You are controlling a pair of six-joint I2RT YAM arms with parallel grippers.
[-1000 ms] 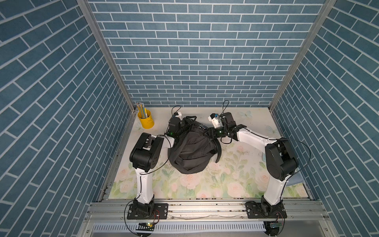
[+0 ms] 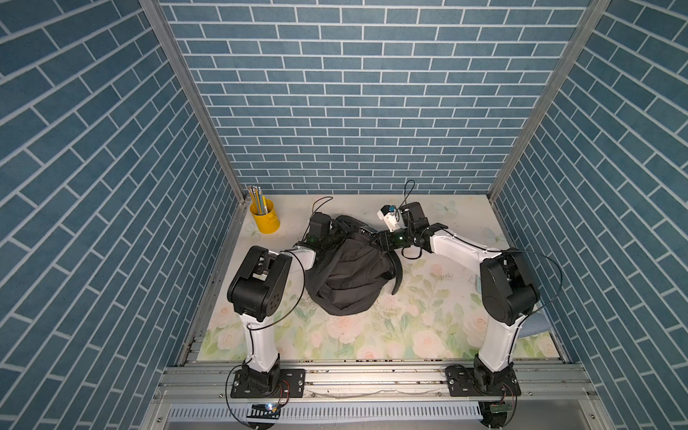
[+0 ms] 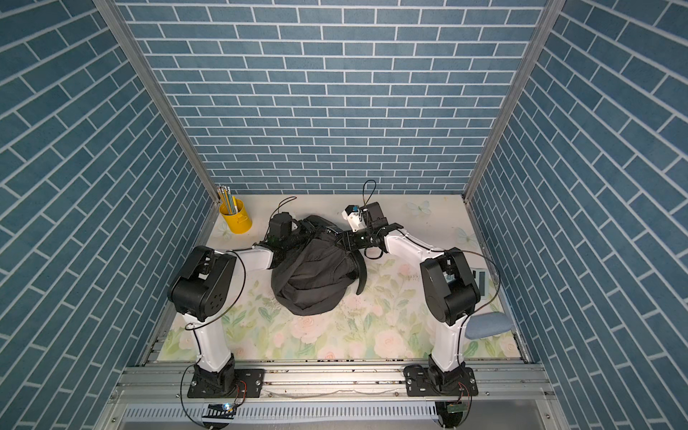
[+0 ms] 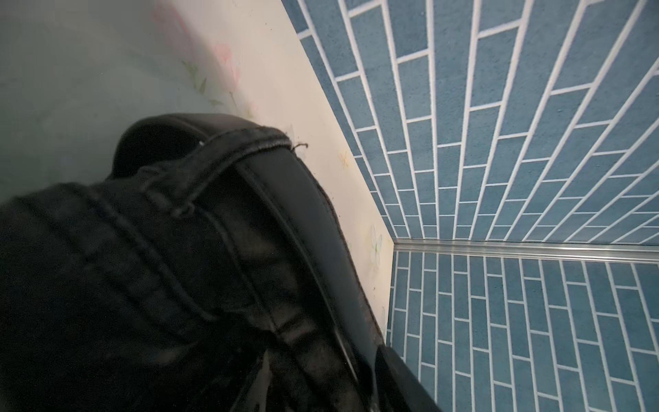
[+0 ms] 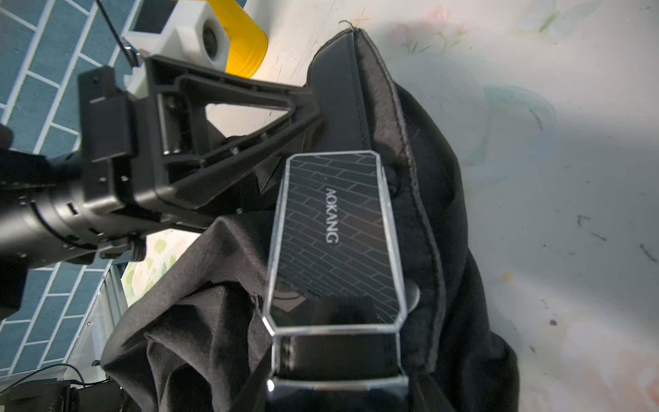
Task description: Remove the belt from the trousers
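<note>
Dark grey trousers lie bunched mid-table with their waistband toward the back wall. A black belt runs along the waistband and under a belt loop. Its buckle, shiny and marked AOKANG, faces up; one belt end hangs down on the right. My left gripper is at the waistband's left part, its fingertips only partly visible at the bottom of its wrist view. At the buckle's near end is my right gripper, dark fingers on either side of it. How firmly either grips is unclear.
A yellow cup of pencils or sticks stands at the back left. On the right, a blue-grey object lies near the front corner. The flowered tabletop is otherwise free in front and to the right of the trousers.
My left arm has shifted about and its gripper has turned slightly at the waistband; the waistband's raised back part now sits lower and flatter. My right arm is nearly still.
</note>
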